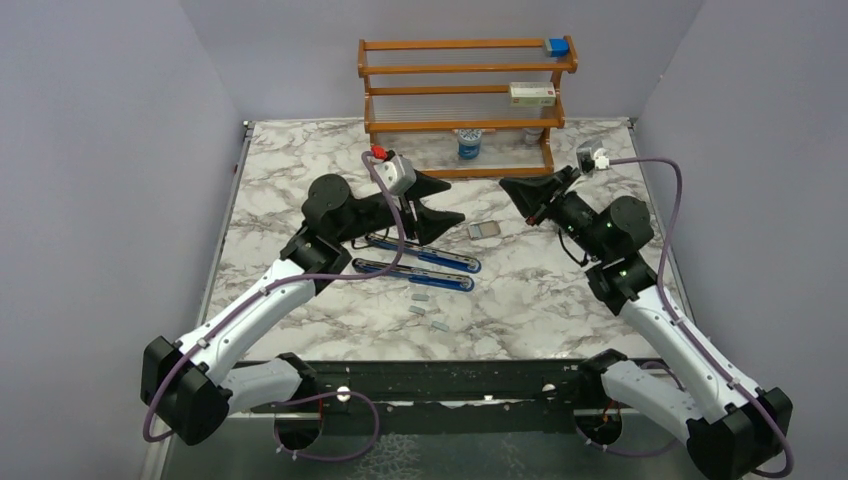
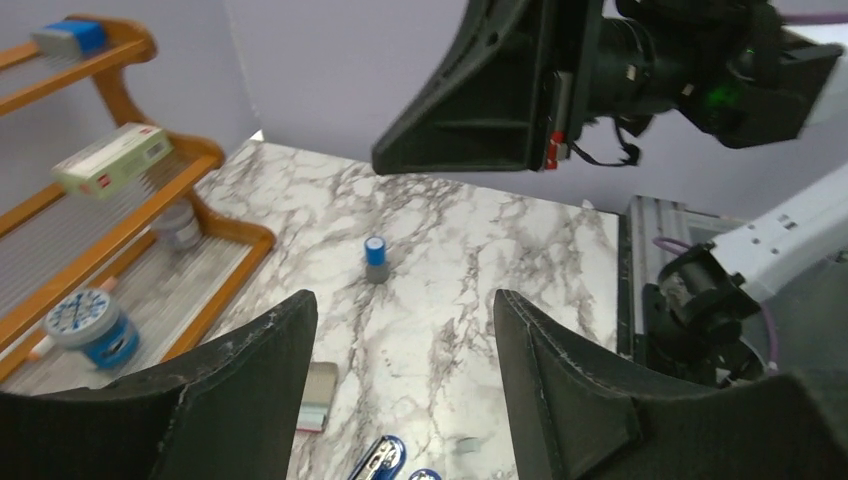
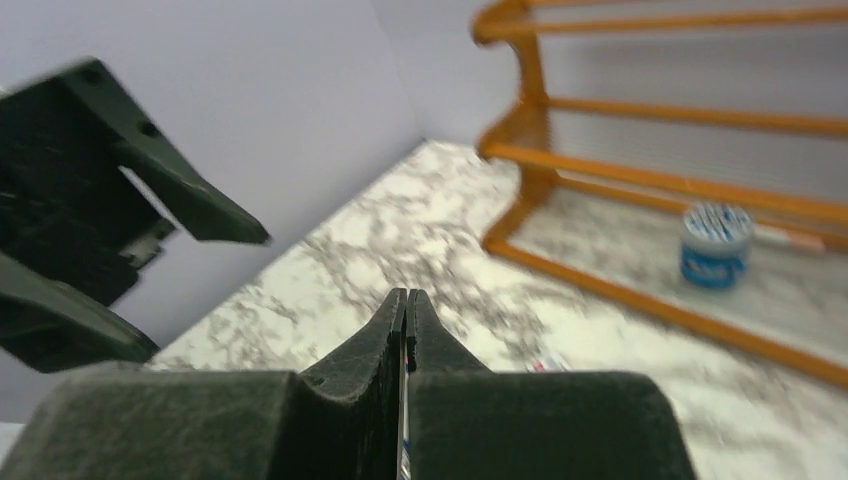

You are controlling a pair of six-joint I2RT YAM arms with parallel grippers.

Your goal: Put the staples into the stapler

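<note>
Two long blue staplers, the upper one (image 1: 450, 261) and the lower one (image 1: 440, 280), lie side by side at mid-table. Several small grey staple strips (image 1: 440, 326) are scattered in front of them. My left gripper (image 1: 456, 202) is above the table behind the staplers, its fingers spread and nothing between them in the left wrist view. Facing it from the right, my right gripper (image 1: 504, 184) has its fingertips (image 3: 440, 345) pressed together, with nothing visible between them. In the left wrist view a small blue-and-grey piece (image 2: 376, 260) appears beyond my open fingers.
A grey and tan rectangular piece (image 1: 484, 230) lies right of the staplers. The wooden rack (image 1: 465, 127) at the back holds a blue-and-white tub (image 1: 469, 143), a pale box (image 1: 532, 94) and a blue item (image 1: 557, 47). The table's front right is bare.
</note>
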